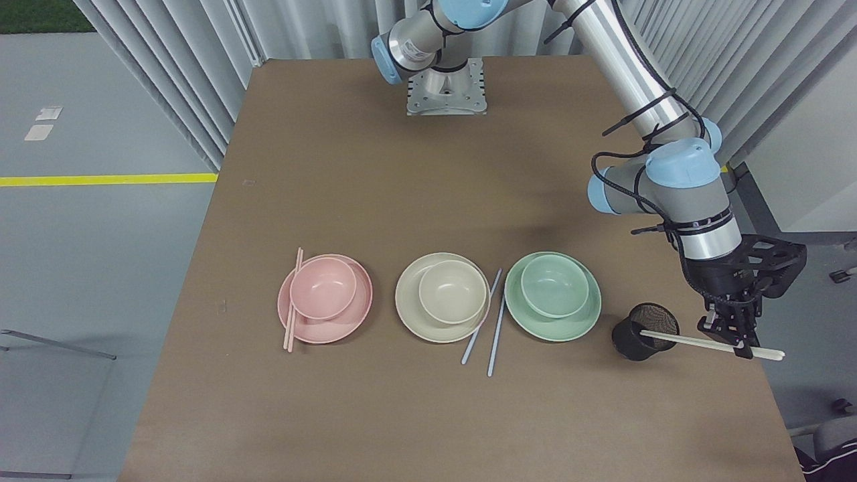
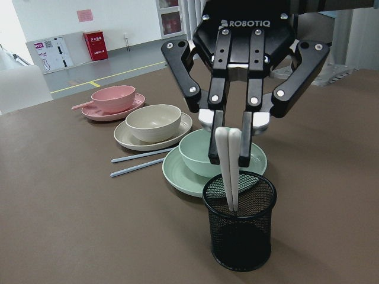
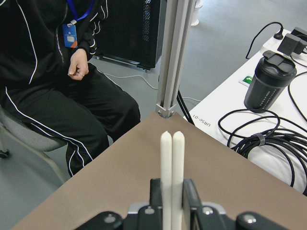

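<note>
My gripper (image 1: 742, 344) is shut on white chopsticks (image 2: 228, 165), held over the black mesh cup (image 1: 635, 336), their tips inside it, below its rim. The wrist view shows the chopsticks (image 3: 172, 177) between my fingers. A pink plate and bowl (image 1: 323, 285) with pink chopsticks (image 1: 290, 321) sit at left, a cream plate and bowl (image 1: 450, 290) in the middle, a green plate and bowl (image 1: 554, 282) beside the cup. Two blue-grey chopsticks (image 1: 495, 345) lie between cream and green.
The brown table (image 1: 402, 177) is clear at back and front. The wrist view shows a seated person (image 3: 53, 96) beyond the edge and a white side table (image 3: 225, 100) with cables and a dark tumbler (image 3: 266, 81).
</note>
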